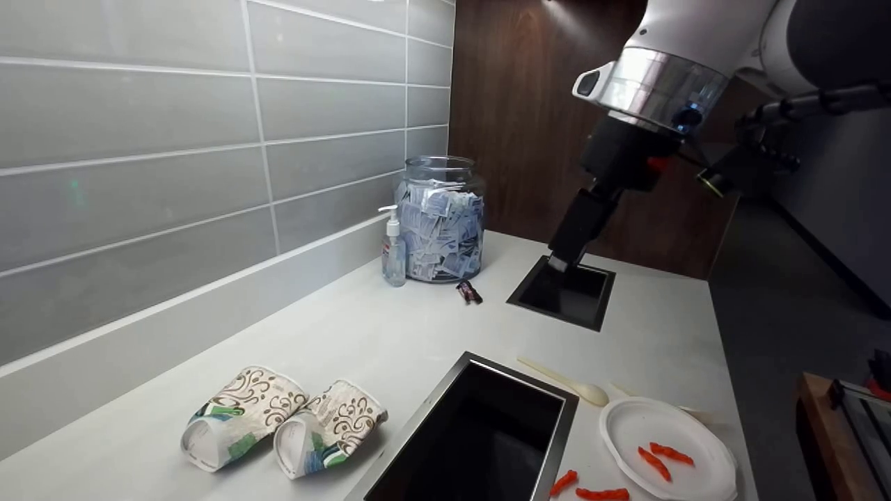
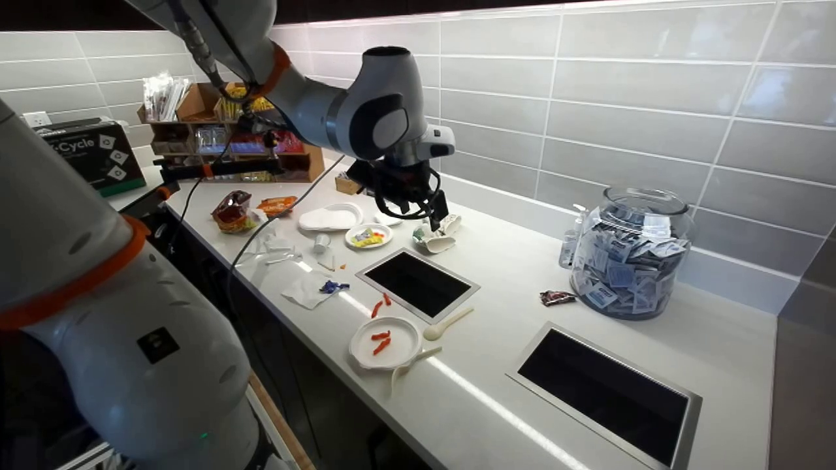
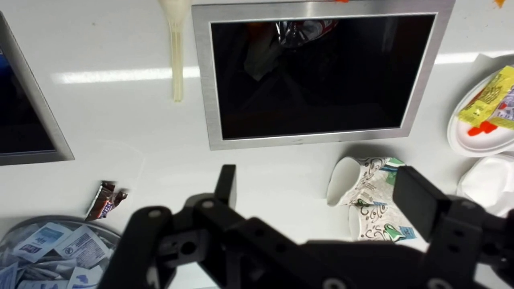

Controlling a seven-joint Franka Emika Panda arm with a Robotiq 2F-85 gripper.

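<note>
My gripper stands open in the wrist view, its fingers wide apart and nothing held between them. Two crumpled patterned paper cups (image 3: 368, 180) lie on the counter, seen beyond the gap near the right finger (image 3: 417, 202), which hides part of them. Exterior view 1 shows these cups (image 1: 250, 409) on their sides at the front left. In exterior view 2 the gripper (image 2: 437, 213) hangs in front of the cups (image 2: 435, 239); it appears to be above the counter. A dark candy wrapper (image 3: 102, 201) lies left of the fingers, beside the glass jar (image 3: 62, 226) of packets.
One framed black opening (image 3: 313, 79) holds some trash inside; another opening (image 1: 564, 292) is near the wood panel. A pump bottle (image 1: 393, 250) stands by the wall. A white plate (image 2: 385, 337) with red pieces and spoons (image 2: 447, 322) line the front edge.
</note>
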